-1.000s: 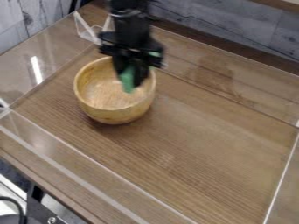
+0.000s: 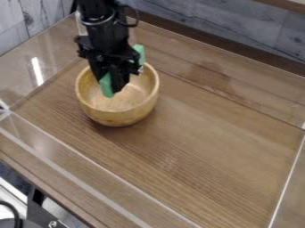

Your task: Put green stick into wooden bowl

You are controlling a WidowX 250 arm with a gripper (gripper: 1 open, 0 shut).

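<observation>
The wooden bowl [image 2: 117, 114] stands on the left part of the table in the camera view. My gripper [image 2: 116, 75] points down over the bowl's far half, shut on the green stick [image 2: 107, 86]. One end of the stick shows below the fingers, against the bowl's inside, and a green part also shows to the right of the gripper near the far rim. Whether the stick touches the bowl I cannot tell. The fingers hide its middle.
The wooden table [image 2: 197, 147] is clear to the right of the bowl and in front of it. Grey plank walls [image 2: 256, 27] border the far side. Dark cables and parts [image 2: 24, 205] lie beyond the table's edge at the near left.
From the bowl's right far side, my gripper has moved left over the bowl, carrying the green stick. The bowl has stayed in place.
</observation>
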